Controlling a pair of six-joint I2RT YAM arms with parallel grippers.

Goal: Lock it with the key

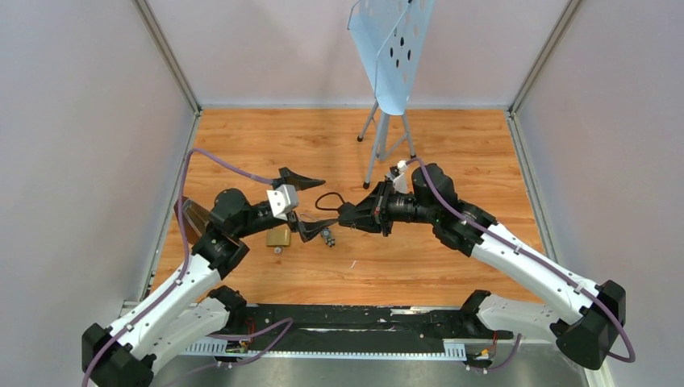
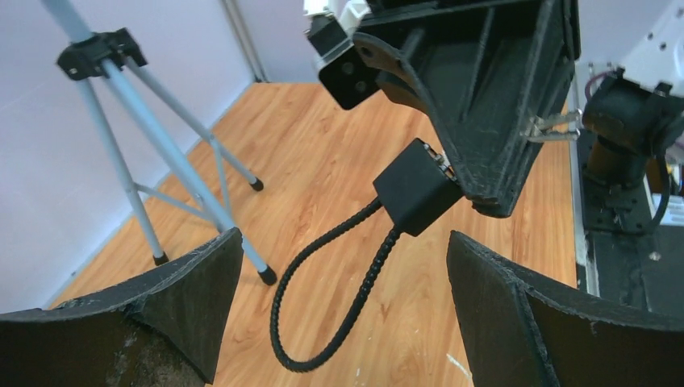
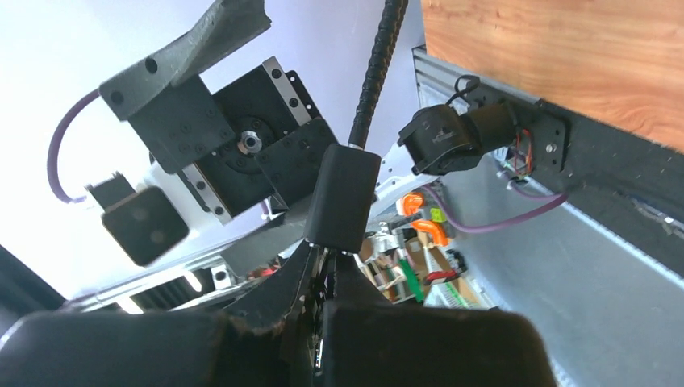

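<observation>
A black lock body with a looped cable (image 2: 418, 187) is held at the tips of my right gripper (image 1: 347, 213), which is shut on it; the cable (image 1: 327, 196) reaches leftward. In the right wrist view the body (image 3: 343, 197) sits upright at the fingertips. My left gripper (image 1: 325, 205) stands open, facing the lock, its fingers on either side of the loop in the left wrist view, nothing visibly between them. A brass padlock (image 1: 277, 238) lies on the wooden board below the left wrist, with small metal pieces (image 1: 327, 238) to its right, partly hidden.
A light-blue stand (image 1: 387, 64) on a tripod occupies the back middle. The wooden board (image 1: 460, 141) is clear at back right and along the front. Walls enclose both sides.
</observation>
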